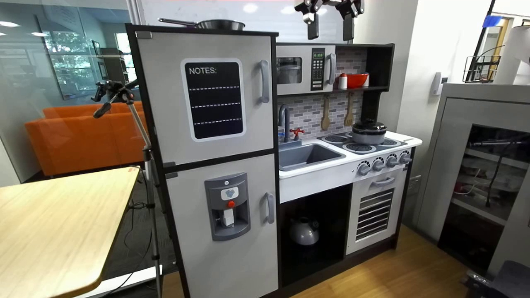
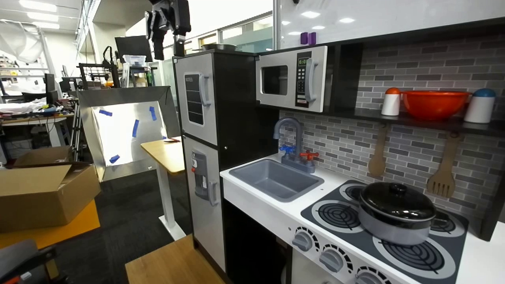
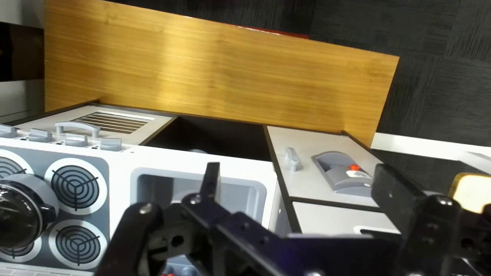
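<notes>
My gripper (image 1: pixel 331 34) hangs high at the top of the first exterior view, its two black fingers wide apart and nothing between them. In the wrist view the open gripper looks down over the play kitchen, with the sink (image 3: pixel 248 195) and the fridge front (image 3: pixel 294 188) showing beyond its fingers. The second exterior view has the gripper (image 2: pixel 169 51) near the top edge, apart from everything. A lidded pot (image 2: pixel 396 213) stands on the stove. On top of the fridge lies a frying pan (image 1: pixel 221 25). A kettle (image 1: pixel 304 231) sits in the dark lower compartment.
The microwave (image 2: pixel 291 78) and a shelf with a red bowl (image 2: pixel 435 104) and shakers are on the upper right. Two wooden utensils hang on the brick-patterned wall. A wooden table (image 1: pixel 59 223) stands left of the fridge. The sink looks empty.
</notes>
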